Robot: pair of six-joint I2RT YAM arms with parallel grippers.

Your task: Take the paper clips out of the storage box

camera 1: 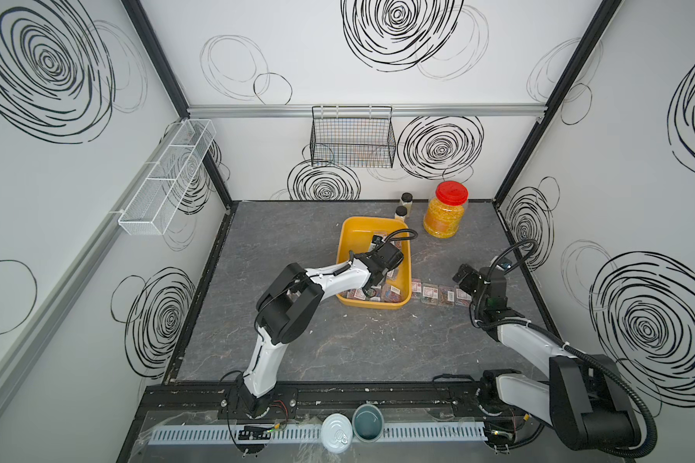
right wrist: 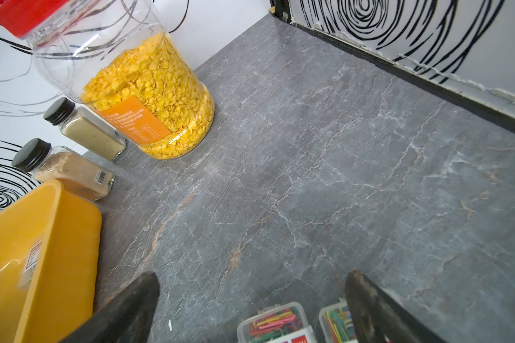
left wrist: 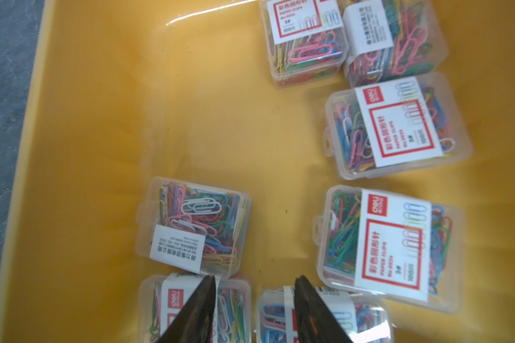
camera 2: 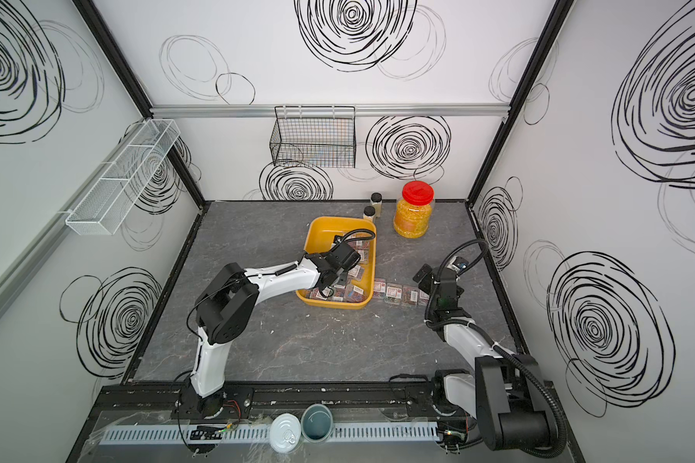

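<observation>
The yellow storage box [camera 1: 346,250] holds several clear packs of paper clips. In the left wrist view, a pack with its label turned over [left wrist: 203,214] lies apart on the left. Two labelled packs, an upper one [left wrist: 400,125] and a lower one [left wrist: 392,245], lie on the right. My left gripper is over the box, its fingers part open and nothing held between them. Below its fingertips are two more packs, a left one [left wrist: 233,305] and a right one [left wrist: 349,320]. My right gripper stands open above the table, right of the box, holding nothing.
A row of paper clip packs [camera 1: 430,294] lies on the table right of the box, partly below my right gripper. Behind stand a red-lidded jar [camera 1: 445,212] and two small black-capped bottles. The table left of the box is clear.
</observation>
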